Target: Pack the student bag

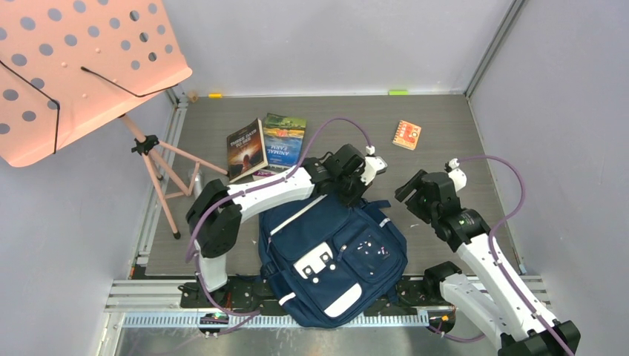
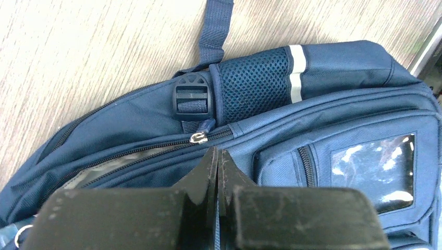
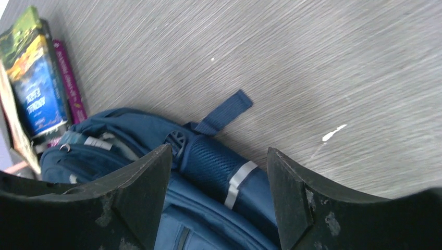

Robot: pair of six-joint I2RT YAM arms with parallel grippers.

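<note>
The navy backpack [image 1: 334,256] lies flat at the table's front, its front pockets facing up. Along its upper side runs a partly open zipper, whose metal slider and fabric zipper pull [image 2: 199,136] rest by the black buckle [image 2: 192,97]. In the left wrist view my left gripper is shut, its fingers pressed together with nothing between them. The zipper pull lies just beyond the fingertips, outside them. My right gripper stands open and empty over the bag's right edge. Several books, among them a dark one [image 1: 246,150] and a blue one [image 1: 284,141], lie behind the bag.
An orange notebook [image 1: 407,135] lies at the back right. A pink stand [image 1: 159,152] rises at the left with its perforated panel overhead. Bare table [image 1: 438,252] shows right of the bag. A loose strap [image 3: 225,112] sticks out from the bag's side.
</note>
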